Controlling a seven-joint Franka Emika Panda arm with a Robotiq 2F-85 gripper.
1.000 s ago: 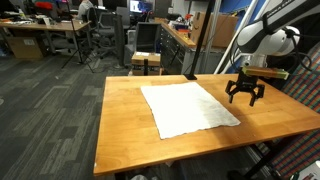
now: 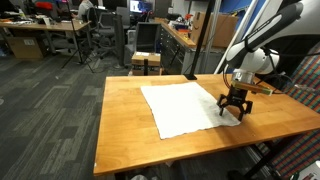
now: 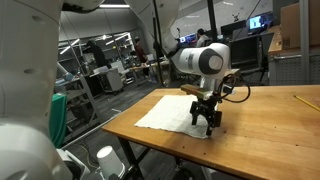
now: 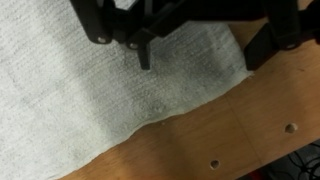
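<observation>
A white cloth point(image 2: 188, 108) lies spread flat on the wooden table, with one corner close under my gripper point(image 2: 234, 113). In the wrist view the cloth point(image 4: 120, 110) fills the left and middle, and its corner points to the right between my dark fingers. The fingers stand wide apart, and the cloth is not pinched between them. From the other side, exterior view 2 has the gripper point(image 3: 204, 132) low over the near edge of the cloth point(image 3: 160, 114). Whether the fingertips touch the cloth is too small to tell.
Bare wooden table point(image 2: 125, 130) lies left of the cloth, and more is free to its right. Holes point(image 4: 291, 128) dot the tabletop near its edge. A cardboard box point(image 2: 146, 60) stands beyond the table's far edge.
The gripper has come down and a little to the left, from above the table beside the cloth to the cloth's right corner. The cloth looks unmoved.
</observation>
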